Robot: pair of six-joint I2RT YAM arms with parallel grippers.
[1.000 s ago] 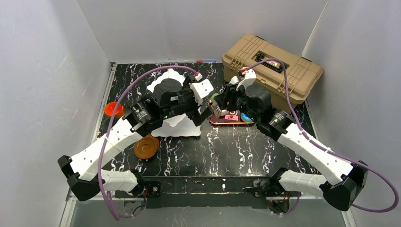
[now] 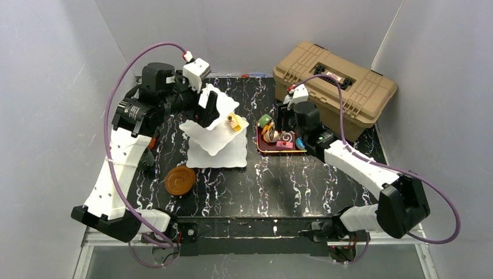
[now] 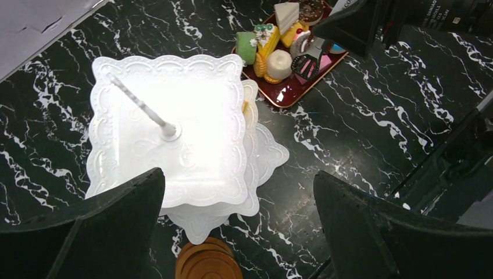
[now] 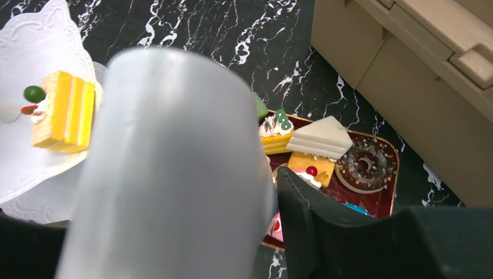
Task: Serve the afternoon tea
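Note:
My left gripper [image 2: 206, 110] hangs open and empty over the white tiered stand [image 3: 203, 145], whose middle tier holds a yellow cake slice [image 4: 67, 113]. My right gripper [image 2: 281, 116] is over the red dessert tray, shut on metal tongs; a blurred silver part fills the middle of the right wrist view. The tray holds a chocolate donut [image 4: 363, 165], a white slice [image 4: 320, 138], a green roll [image 3: 246, 46] and several other sweets.
A tan case [image 2: 334, 81] stands at the back right behind the tray. A wooden disc [image 2: 180, 180] lies front left. The front middle of the marble table [image 2: 273, 192] is clear.
My left gripper has swung back leftward, away from the right gripper to over the stand. My right gripper has shifted slightly, staying over the tray.

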